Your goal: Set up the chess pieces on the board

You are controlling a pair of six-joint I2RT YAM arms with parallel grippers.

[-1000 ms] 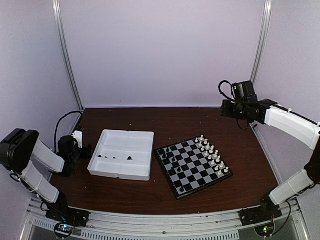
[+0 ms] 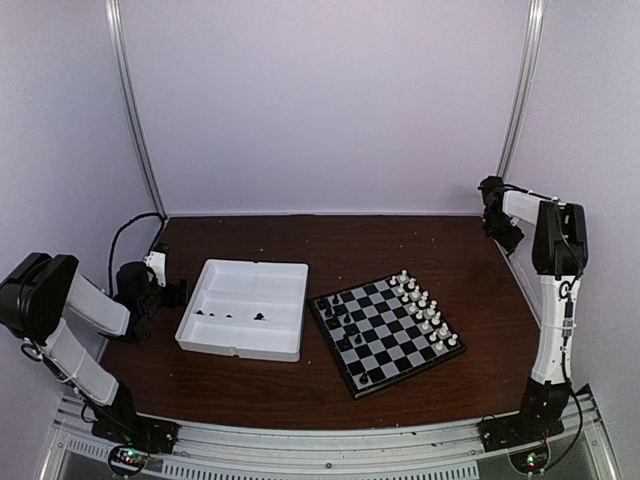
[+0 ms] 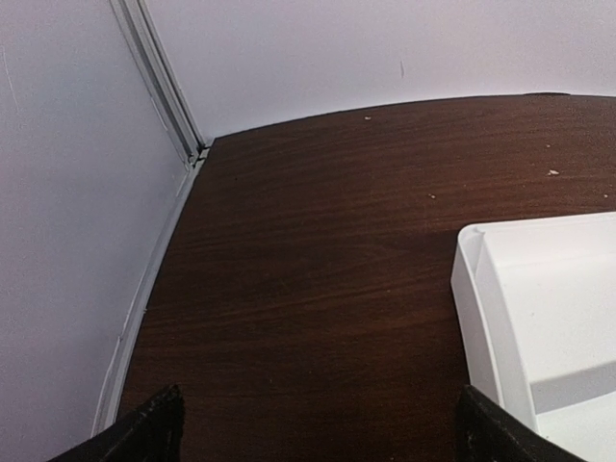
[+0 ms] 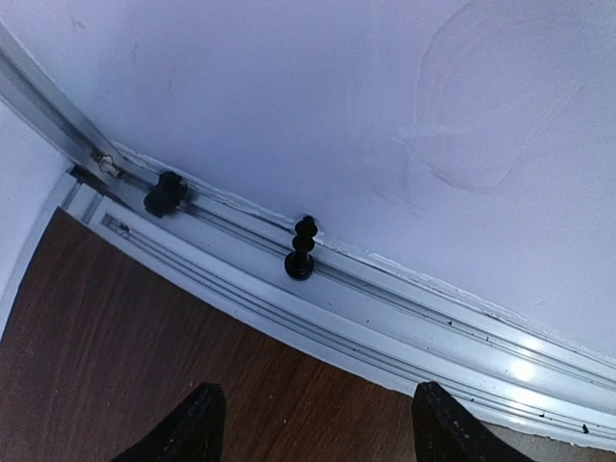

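The chessboard [image 2: 388,332] lies turned at an angle right of the table's middle. White pieces [image 2: 424,312] stand along its right side, and several black pieces [image 2: 340,318] along its left; one black piece [image 2: 364,378] stands near the front corner. A black chess piece [image 4: 301,248] rests on the metal rail by the right wall. My right gripper is open near that rail, its fingers [image 4: 197,423] apart with nothing between them. At the table's left edge, my left gripper stands open and empty beside the tray.
The white tray [image 2: 247,352] left of the board holds several small black pieces [image 2: 259,317]. A metal rail [image 4: 241,289] runs along the right wall, with a black fitting [image 4: 166,193] near its corner. The back of the table is clear.
My right arm has swung in the top view, its gripper shifting right and lower toward the right wall's rail. The left arm has barely moved; board and tray are unchanged.
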